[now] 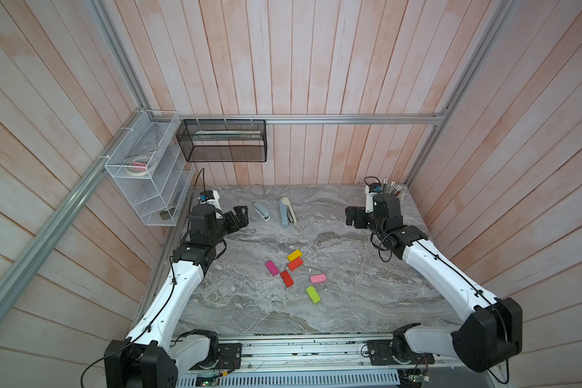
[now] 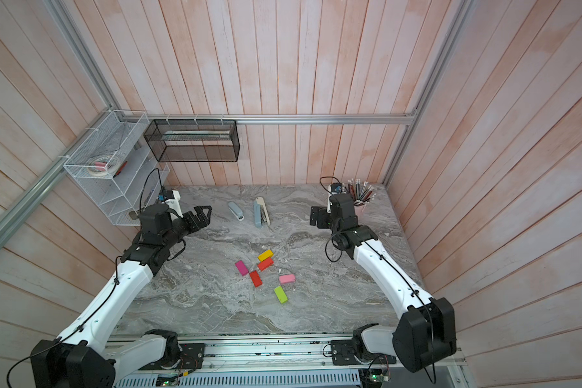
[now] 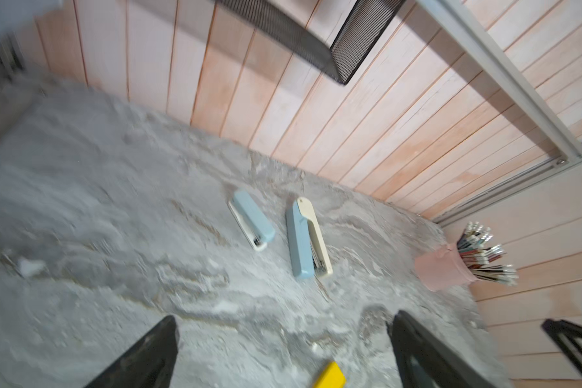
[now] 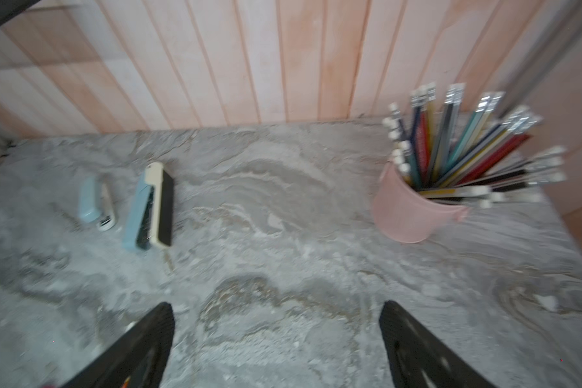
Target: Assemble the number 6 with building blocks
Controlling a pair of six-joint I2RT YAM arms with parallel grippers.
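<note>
Coloured blocks lie scattered on the marble table in both top views: yellow (image 1: 294,255), two red (image 1: 295,264) (image 1: 286,278), magenta (image 1: 271,267), pink (image 1: 318,278) and lime green (image 1: 313,294). My left gripper is raised above the left side of the table, open with nothing between its fingers; the yellow block (image 3: 329,376) shows at the bottom of its wrist view. My right gripper hangs over the right side, open and empty, facing the back of the table.
Two staplers (image 1: 261,210) (image 1: 287,212) lie at the back. A pink pencil cup (image 4: 412,210) stands at the back right, partly behind the right arm in the top views. Wire racks (image 1: 142,168) and a black mesh basket (image 1: 221,152) hang on the walls. The table's middle front holds the blocks.
</note>
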